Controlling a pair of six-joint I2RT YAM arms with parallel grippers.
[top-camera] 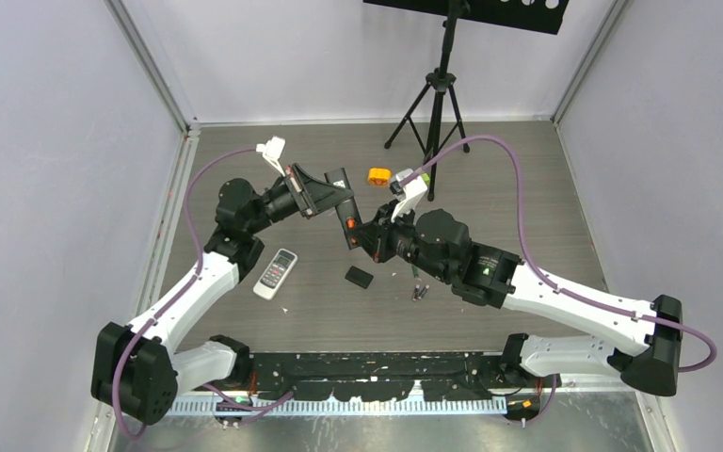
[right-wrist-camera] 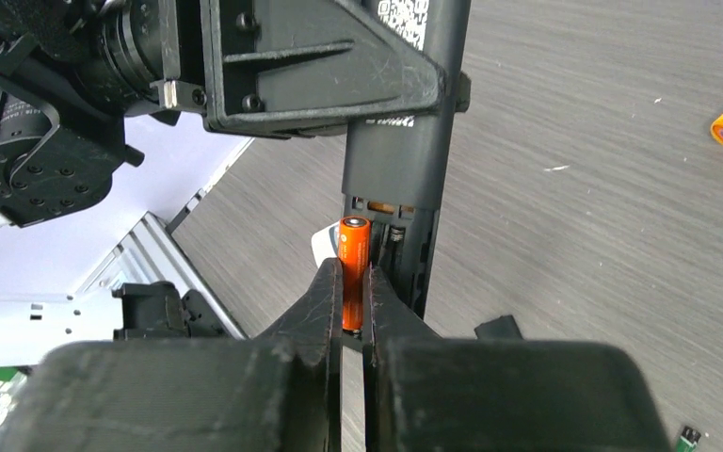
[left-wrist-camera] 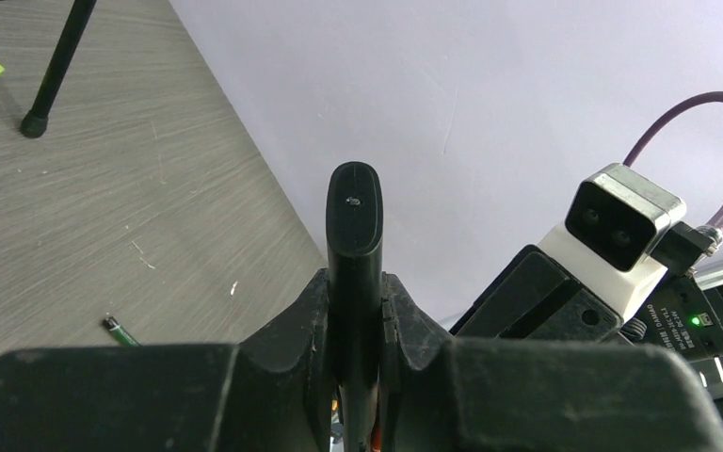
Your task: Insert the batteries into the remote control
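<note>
My left gripper (top-camera: 337, 195) is shut on the black remote control (right-wrist-camera: 397, 151), holding it up above the floor. In the left wrist view the remote's narrow end stands between the pads. Its open battery compartment shows in the right wrist view, with a metal spring (right-wrist-camera: 396, 234) at its upper end. My right gripper is shut on an orange battery (right-wrist-camera: 354, 250), which stands roughly in line with the remote. The battery overlaps the left part of the compartment; whether it touches the inside I cannot tell. Below, the black battery cover (top-camera: 359, 277) lies on the floor.
A white remote (top-camera: 275, 274) lies to the left. Loose dark batteries (top-camera: 420, 293) and a green battery (left-wrist-camera: 120, 330) lie on the right. A yellow toy (top-camera: 378, 176) sits behind the grippers, near the tripod stand (top-camera: 439, 85). Bare floor shows around the battery cover.
</note>
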